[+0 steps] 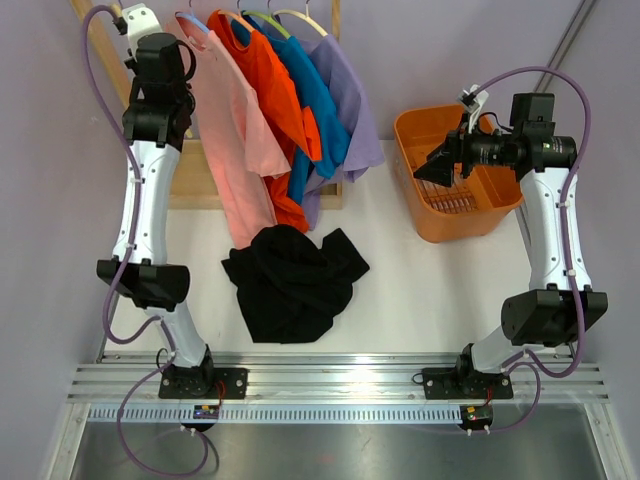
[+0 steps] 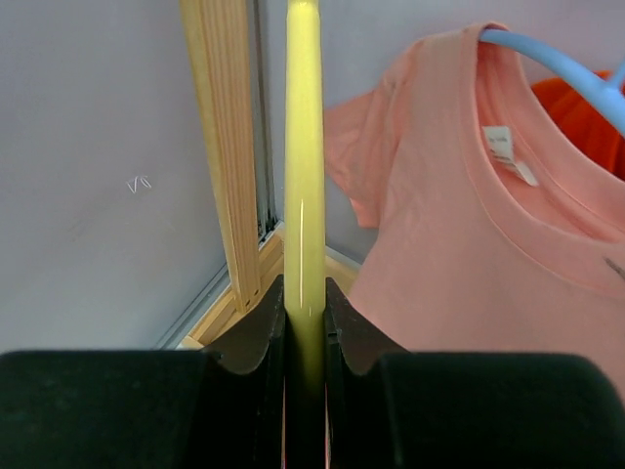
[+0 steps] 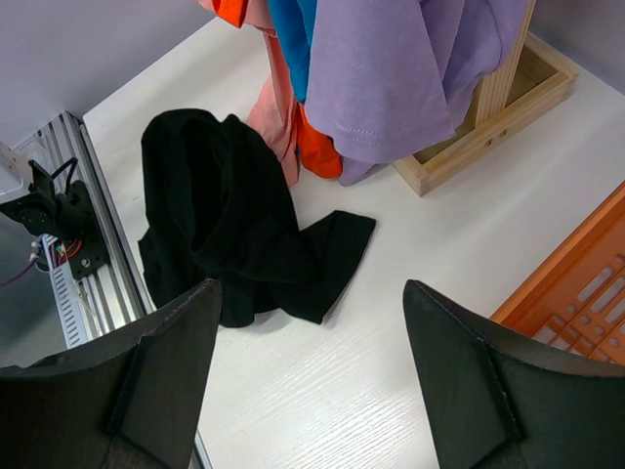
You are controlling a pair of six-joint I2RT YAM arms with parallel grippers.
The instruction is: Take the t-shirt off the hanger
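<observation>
A yellow hanger [image 2: 305, 176] stands upright in the left wrist view, with my left gripper shut on its bar. No shirt shows on the part in view. From the top, my left arm [image 1: 160, 75] is up at the rack beside the pink shirt and covers the hanger. A black t-shirt [image 1: 294, 284] lies crumpled on the table in front of the rack, also seen in the right wrist view [image 3: 234, 205]. My right gripper [image 1: 428, 172] is over the left part of the orange basket, its fingers [image 3: 176, 342] wide apart and empty.
Pink [image 1: 235, 120], orange [image 1: 268, 90], blue [image 1: 312, 90] and purple [image 1: 352, 100] shirts hang on the wooden rack [image 1: 195, 180]. The orange basket [image 1: 450, 228] stands on the right. White table [image 1: 420, 290] is bare between the black shirt and the basket.
</observation>
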